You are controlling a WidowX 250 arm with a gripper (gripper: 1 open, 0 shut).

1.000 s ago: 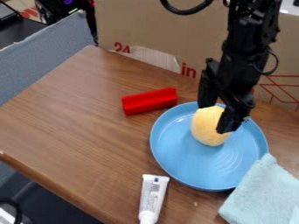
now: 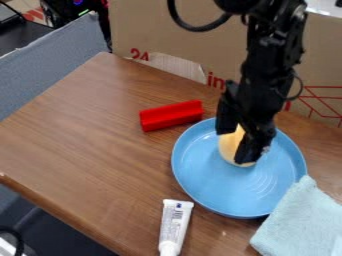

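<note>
My black gripper (image 2: 241,140) is low over the blue plate (image 2: 214,185), at a yellow round object (image 2: 230,146) on it, which it partly covers; how the fingers stand around that object is hard to see. A red block (image 2: 170,114) lies on the wooden table left of the plate's back. A white tube (image 2: 174,228) lies in front of the plate, and a pale blue cloth (image 2: 297,225) is at the front right.
The left half of the table (image 2: 80,140) is clear. A cardboard box (image 2: 187,30) stands behind it, and a grey padded surface (image 2: 40,70) borders its left.
My gripper has shifted slightly left and turned, covering more of the yellow object. The plate, block, tube and cloth are unmoved.
</note>
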